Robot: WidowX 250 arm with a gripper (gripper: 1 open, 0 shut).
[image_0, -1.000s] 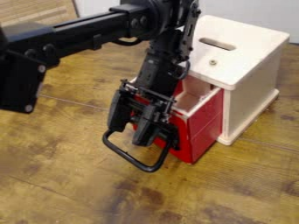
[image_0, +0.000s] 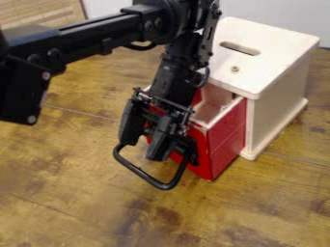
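The black gripper (image_0: 157, 137) hangs low at the open red-fronted drawer (image_0: 227, 137) of a cream wooden box (image_0: 273, 58), covering much of the drawer's left part. Its fingertips are hidden among the gripper's black frame and the drawer, so whether it is open or shut cannot be told. The drawer's inside is mostly hidden behind the arm.
The cream box stands at the back right, with a slot and a small knob on its top. Bare wooden floor (image_0: 65, 183) is clear to the left and front. A pale tan wooden panel lies at the back left.
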